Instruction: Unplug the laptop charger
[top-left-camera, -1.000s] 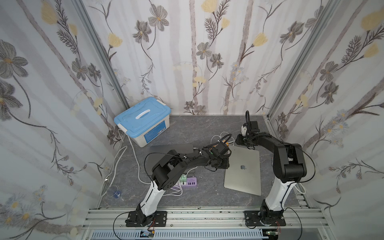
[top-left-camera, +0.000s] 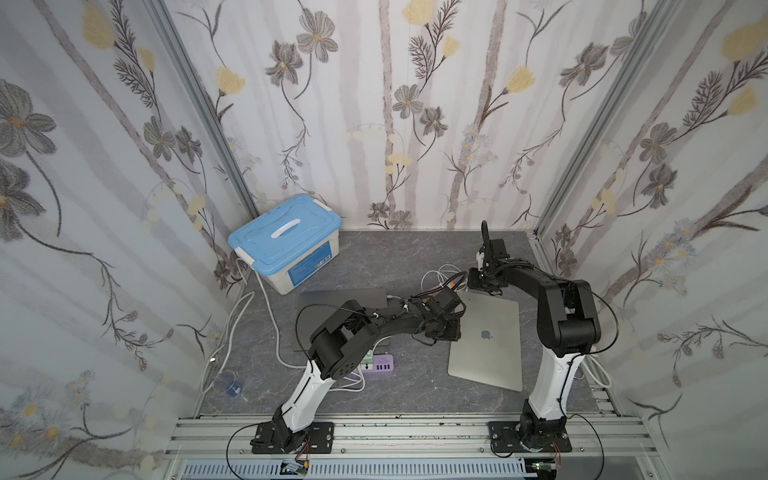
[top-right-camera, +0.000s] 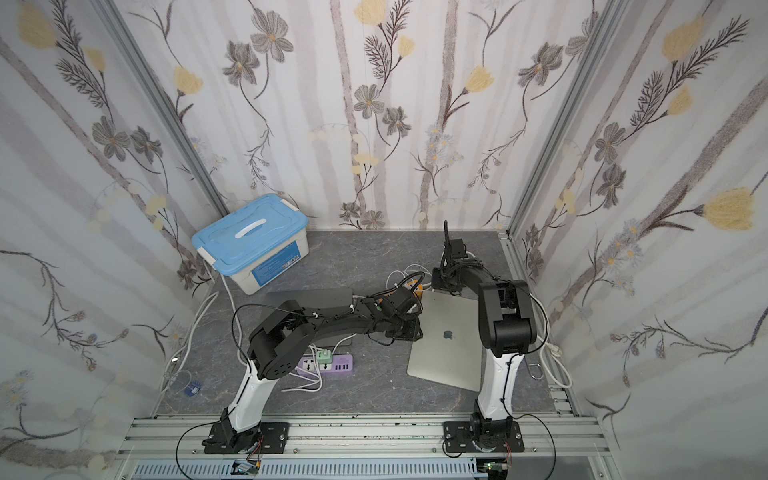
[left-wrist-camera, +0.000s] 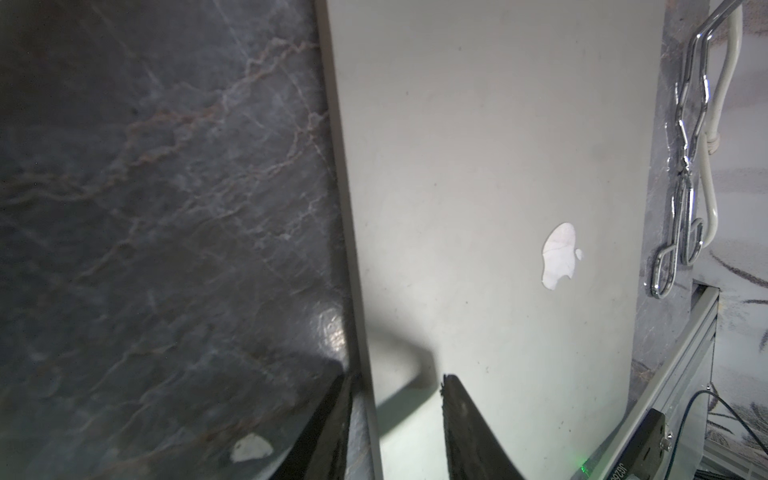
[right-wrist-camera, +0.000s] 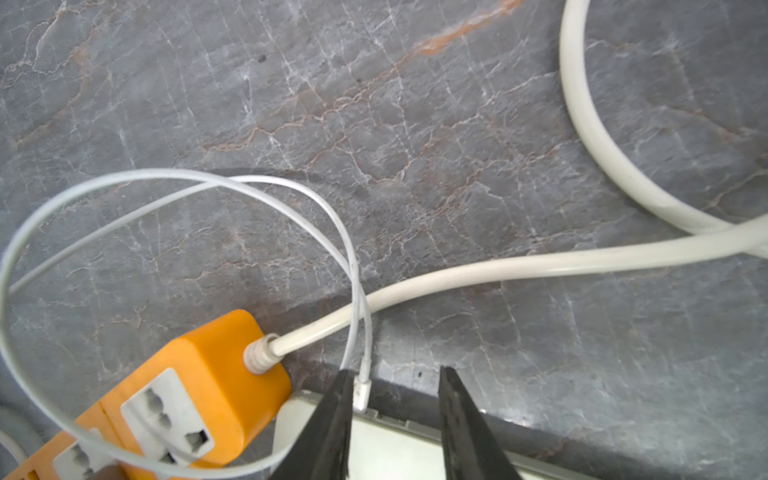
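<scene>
The closed silver laptop (top-left-camera: 485, 360) lies on the right of the table. My left gripper is over its left edge, fingertips apart; I cannot tell whether it grips that edge. At the laptop's back edge my right gripper is part open, above a white charger connector (right-wrist-camera: 361, 393) at that edge, with nothing clearly between the fingers. The thin white cable (right-wrist-camera: 160, 172) loops across an orange power strip (right-wrist-camera: 216, 384) beside the laptop.
A blue-lidded box (top-left-camera: 284, 236) stands at back left. A dark laptop (top-left-camera: 336, 297) and purple power strip (top-left-camera: 382, 363) lie under my left arm. Thick white cables cross the back right; scissor-like metal tongs (left-wrist-camera: 680, 224) lie right of the silver laptop.
My right arm has moved a little to the left toward the laptop's back corner. My left arm shifted slightly earlier and is now nearly still.
</scene>
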